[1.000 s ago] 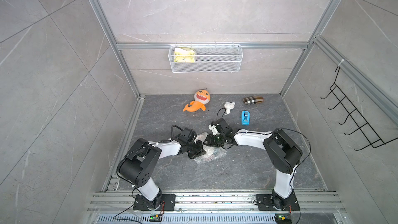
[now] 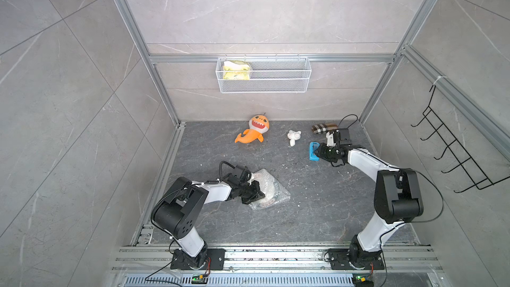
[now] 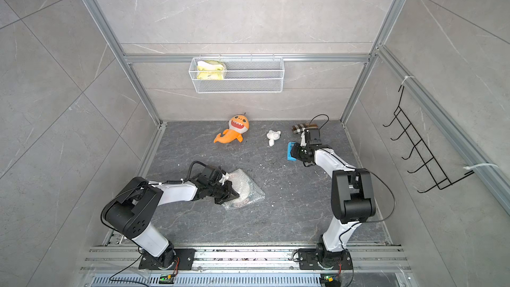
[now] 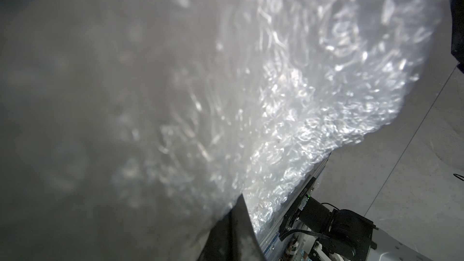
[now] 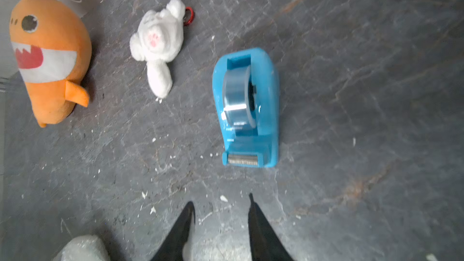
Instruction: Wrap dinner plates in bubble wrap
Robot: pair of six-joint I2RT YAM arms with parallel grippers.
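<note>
Clear bubble wrap (image 2: 276, 191) lies crumpled around a pale plate (image 3: 240, 186) at the front left of the floor. My left gripper (image 2: 254, 194) rests on it; in the left wrist view its fingers are shut, pressed against the bubble wrap (image 4: 314, 67), with nothing else visible between them. My right gripper stands part open and empty over the floor, beside a blue tape dispenser (image 5: 261, 111), which has a roll of clear tape in it.
An orange shark plush (image 2: 254, 130), a small white plush (image 2: 293, 137) and a plaid item (image 2: 321, 127) lie along the back. A wire basket (image 2: 279, 77) hangs on the back wall. The centre floor is mostly clear.
My right gripper has moved from the bubble wrap toward the back right, to the tape dispenser. My left gripper has stayed on the wrap.
</note>
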